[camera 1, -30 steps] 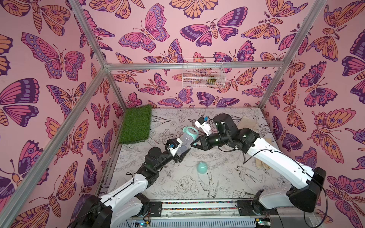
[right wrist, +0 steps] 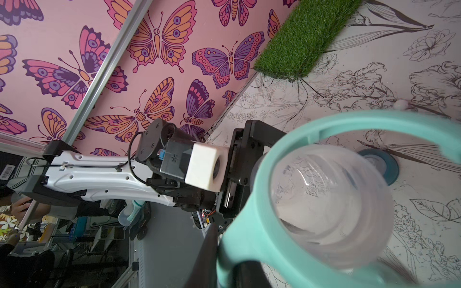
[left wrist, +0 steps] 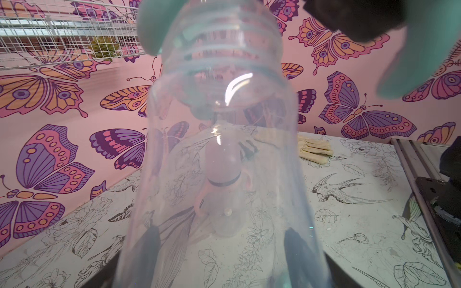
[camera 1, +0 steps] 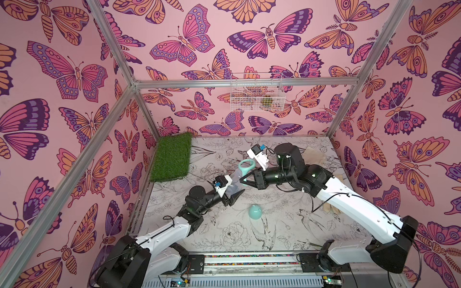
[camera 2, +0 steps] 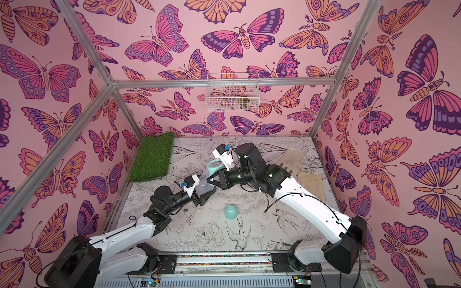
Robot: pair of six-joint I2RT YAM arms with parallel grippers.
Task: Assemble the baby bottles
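A clear, empty bottle [left wrist: 221, 100] is in my left gripper [camera 1: 232, 194], shut on it, neck toward my right gripper. My right gripper [camera 2: 213, 178] is shut on a teal handled ring [right wrist: 261, 211]. In the right wrist view the ring is over the bottle's mouth, tilted; whether it touches, I cannot tell. A round teal piece [camera 1: 255, 211] lies on the table below the grippers. A blue disc [right wrist: 384, 165] shows behind the bottle in the right wrist view.
Green turf mat [camera 1: 170, 156] lies at back left. Beige gloves [camera 2: 307, 187] lie at the right, partly behind the right arm. A wire basket [camera 1: 257, 103] hangs on the back wall. The table's front left is clear.
The teal ring has risen slightly and shifted right with my right gripper, exposing more of the bottle. The left gripper has moved slightly right with the bottle.
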